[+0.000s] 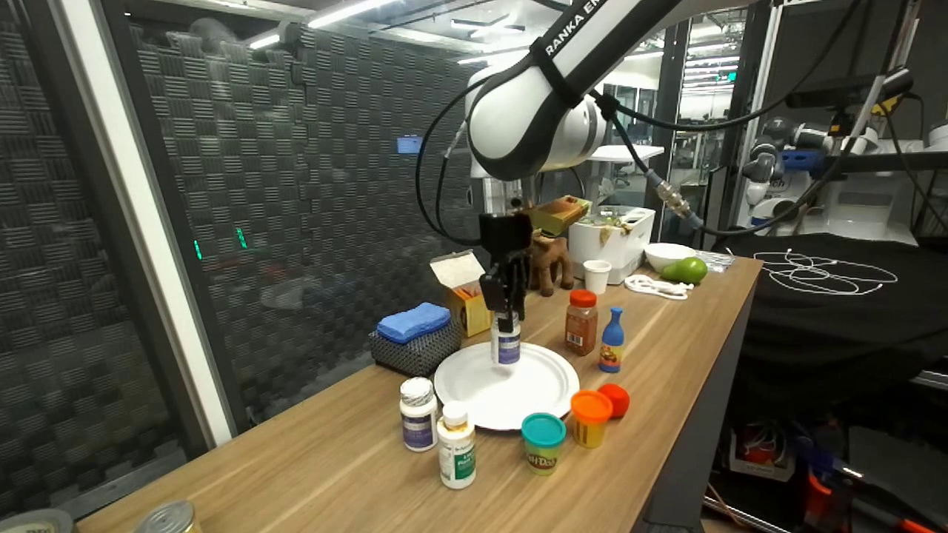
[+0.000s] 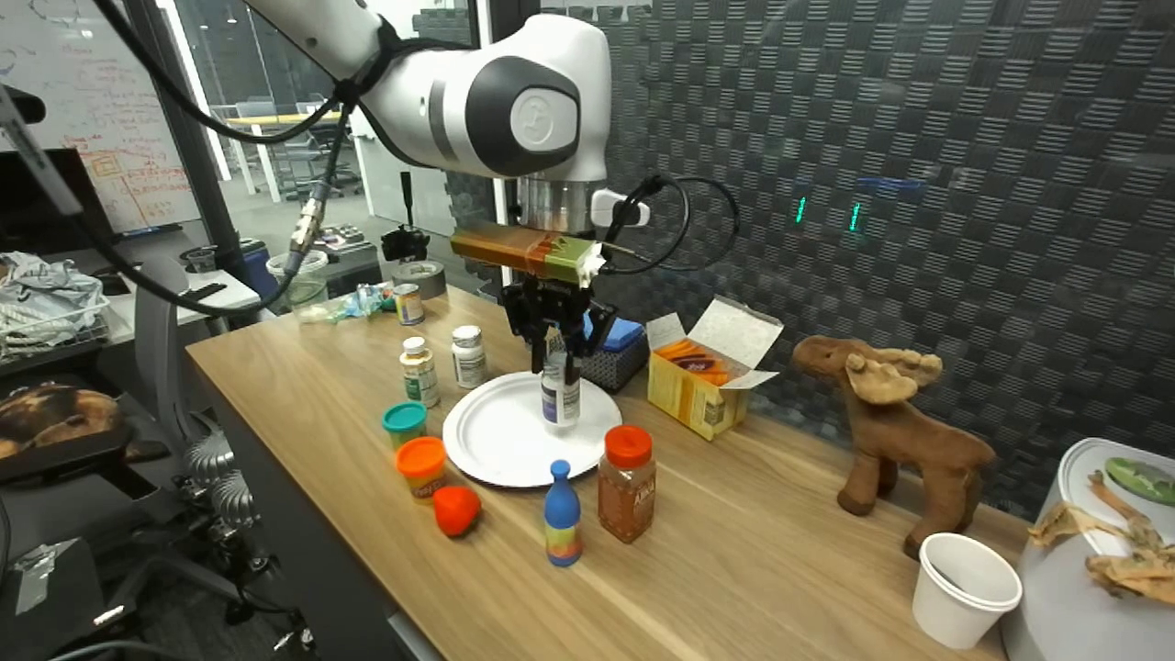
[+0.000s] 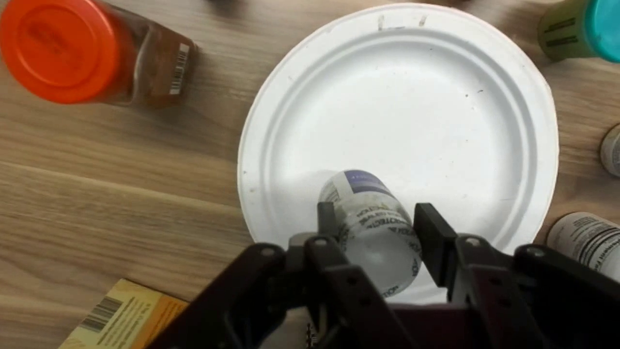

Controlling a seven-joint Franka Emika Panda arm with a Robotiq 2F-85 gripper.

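A white bottle with a purple label is held upright by my gripper, which is shut on its upper part. In the second exterior view the bottle appears over the right part of the white plate; whether its base touches the plate I cannot tell. From the wrist, the bottle sits between the two dark fingers of my gripper, above the lower portion of the plate. The plate carries nothing else.
Close around the plate stand a red-lidded jar, a blue bottle, Play-Doh tubs, two white bottles, and a dark box with a blue cloth. An open yellow box is behind. Cans stand at the table's near left.
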